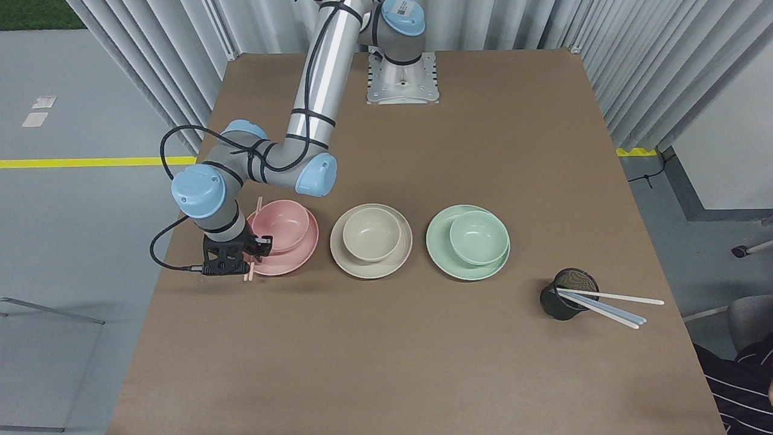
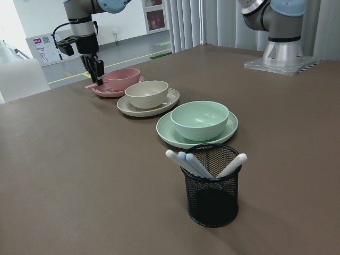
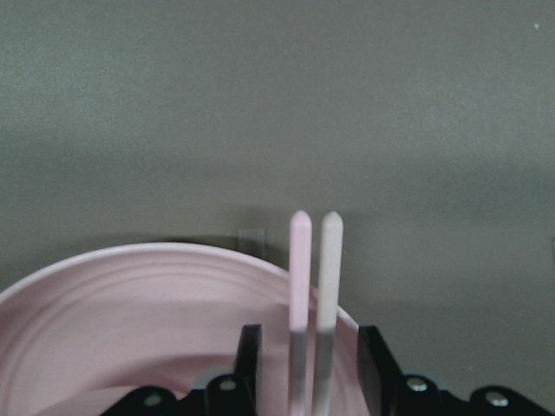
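Observation:
My gripper is low over the pink plate [image 3: 156, 303] at the left of the row, its two black fingers standing open, one on each side of a pair of pink chopsticks [image 3: 299, 269] lying across the plate's edge; the paler one appears whitish in the wrist view. The pink bowl [image 1: 282, 221] sits on that plate, partly behind the gripper in the front view. In the left view the gripper [image 2: 97, 79] points down beside the pink bowl [image 2: 122, 76].
To the right stand a cream bowl [image 1: 371, 232] on its plate and a green bowl [image 1: 479, 235] on its plate. A black mesh holder [image 1: 558, 304] with several white and blue chopsticks is at the right. The near table [image 1: 398, 362] is clear.

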